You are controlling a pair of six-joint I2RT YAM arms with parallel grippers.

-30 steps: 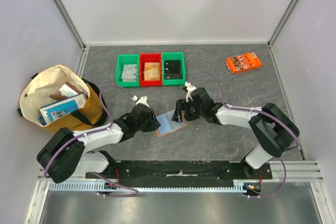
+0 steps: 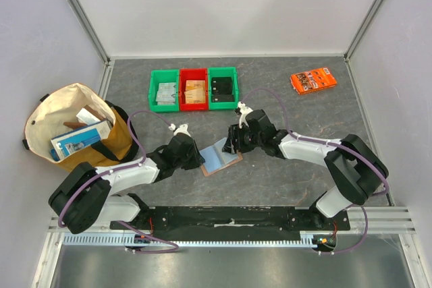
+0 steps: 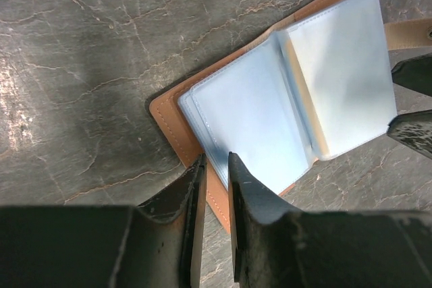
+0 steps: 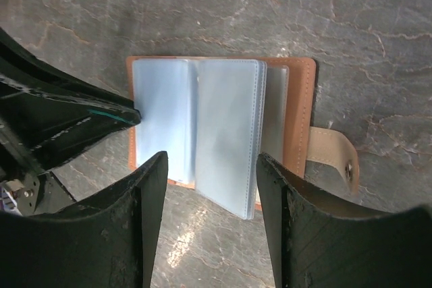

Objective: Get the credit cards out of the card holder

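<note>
The card holder, a brown cover (image 3: 177, 123) with pale translucent sleeves (image 3: 246, 109), lies opened out on the table between my grippers. In the left wrist view my left gripper is over the holder's near edge by the lower sleeves; a narrow gap shows between its fingertips. My right gripper is above the other half, its fingers wider apart, with a raised sleeve flap (image 4: 229, 133) beneath and between them. Whether either touches a sleeve I cannot tell. No separate card can be made out clearly. A snap strap (image 4: 334, 153) sticks out from one side.
Behind the holder stand green (image 2: 153, 96), red (image 2: 182, 92) and green bins (image 2: 233, 75) with cards or packs in them. A stuffed tote bag (image 2: 118, 136) is at left, an orange packet (image 2: 313, 80) at back right. Table around the holder is clear.
The fingers of both grippers have drawn closer together over the last second. Both arms have shifted only slightly, and the holder lies in about the same place.
</note>
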